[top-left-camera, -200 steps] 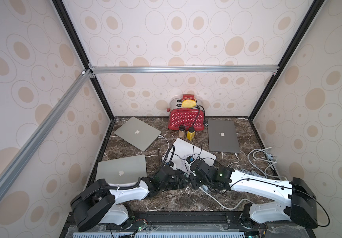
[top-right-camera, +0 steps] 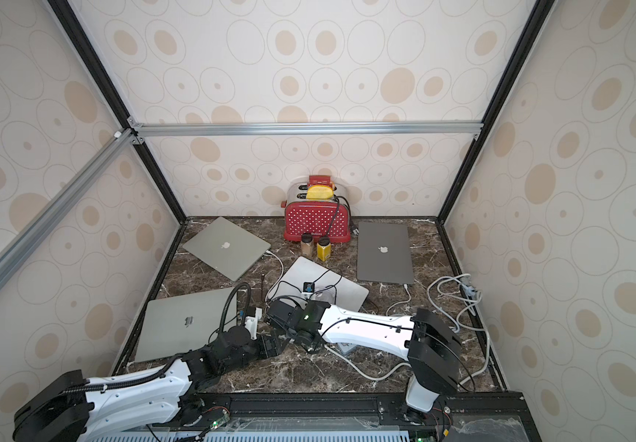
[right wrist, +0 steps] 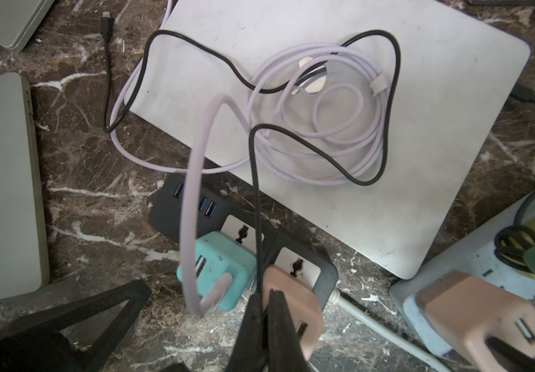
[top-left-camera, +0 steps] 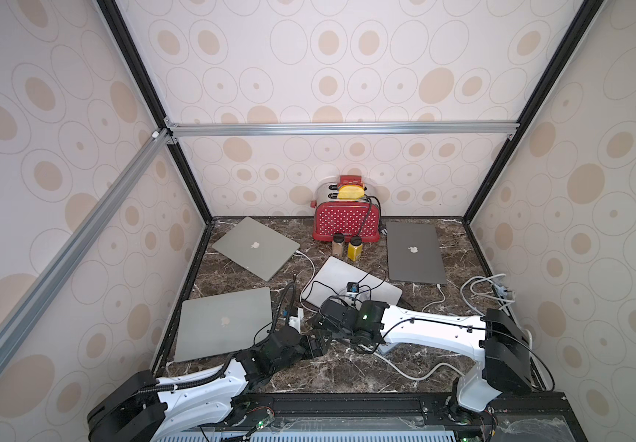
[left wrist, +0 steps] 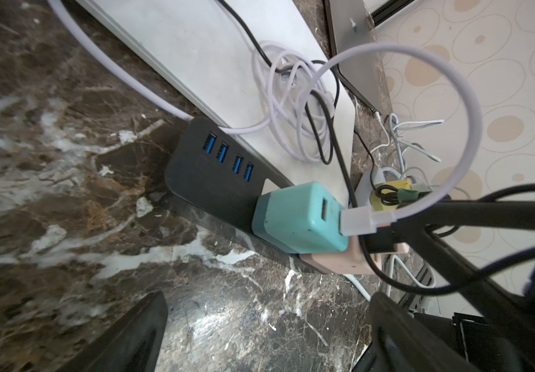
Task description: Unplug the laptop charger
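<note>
A teal charger point(left wrist: 298, 214) sits plugged in the black power strip point(left wrist: 218, 179), a lilac cable point(left wrist: 466, 93) arching from its white connector point(left wrist: 357, 221). Beside it a peach charger point(right wrist: 292, 303) is plugged in the same strip. My left gripper stands open near the strip, bare marble between its fingers. My right gripper is shut above the peach charger. A black cable point(right wrist: 255, 204) runs down against its fingertips; whether it is pinched cannot be told. The laptop point(right wrist: 373, 186) lies closed behind the strip, cable coils on top.
A second, pale strip point(right wrist: 416, 310) holds another peach charger point(right wrist: 484, 310) at the right. Several closed laptops lie around, one grey-green point(top-left-camera: 222, 321) at the left. The toaster point(top-left-camera: 346, 221) stands at the back. Both arms' ends are close together.
Both grippers have moved left; the right arm's end is now close to the left one, over the chargers. The left arm's end has shifted left.
</note>
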